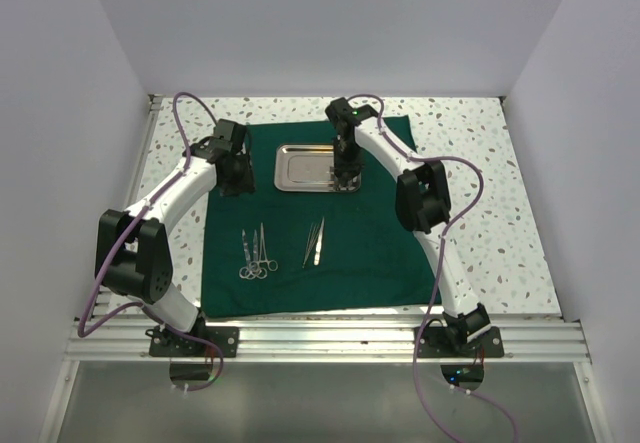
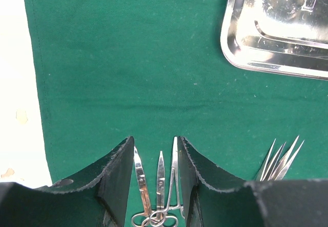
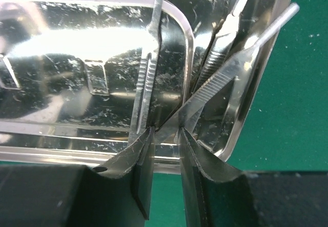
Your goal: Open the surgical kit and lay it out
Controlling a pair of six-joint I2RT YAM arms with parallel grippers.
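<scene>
The steel tray (image 1: pixel 300 168) lies on the green cloth (image 1: pixel 370 253). My right gripper is open over its right end, fingertips low at a flat ridged handle (image 3: pixel 202 96); two more slim instruments lie there, one to the left (image 3: pixel 143 88), one beside it (image 3: pixel 230 27). My left gripper hangs open over the cloth left of the tray, nothing between its fingers. Scissor-like ringed instruments (image 1: pixel 258 268) lie at the front left, slim pointed instruments (image 1: pixel 318 248) to their right.
The cloth's front right and the strip between tray and laid-out instruments are clear. Bare white table (image 1: pixel 500 213) borders the cloth on the right and left.
</scene>
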